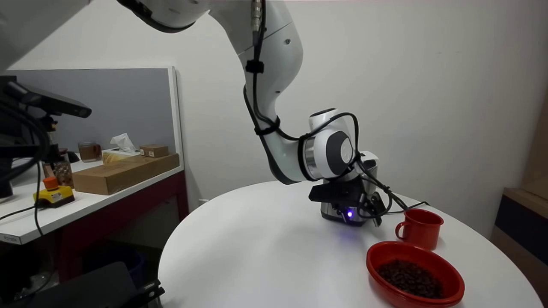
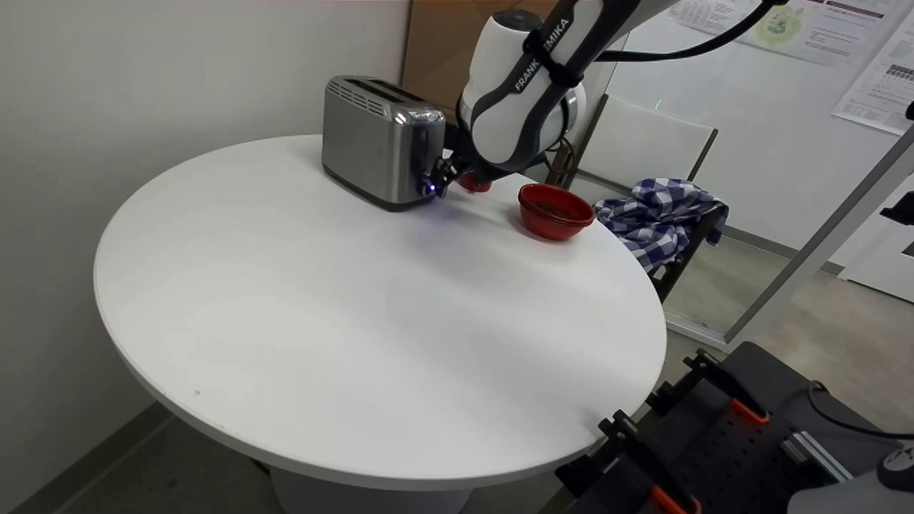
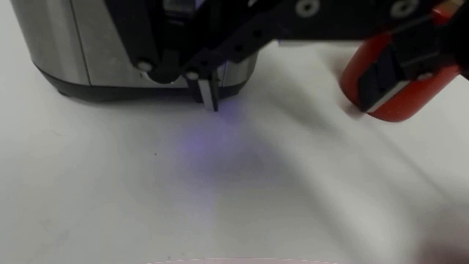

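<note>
A silver toaster point(image 2: 364, 141) with a dark base stands near the back of the round white table, a violet light glowing at its near end. Near that end, my gripper point(image 1: 361, 218) hangs low with its fingers apart. Through the wrist view the gripper is open, nothing visible between its tips. One finger point(image 3: 206, 92) lies in front of the toaster's lower end point(image 3: 105, 66); whether it touches cannot be told. The other overlaps the red mug point(image 3: 413, 103) in that view, while the exterior view puts the mug point(image 1: 422, 229) apart, to the right.
A red bowl point(image 1: 389, 251) of dark beans sits near the table's edge, in front of the mug. Black cables point(image 1: 382, 187) loop beside the wrist. Most of the white table point(image 2: 368, 300) is bare. A chair with a checked cloth point(image 2: 664, 214) stands beyond the edge.
</note>
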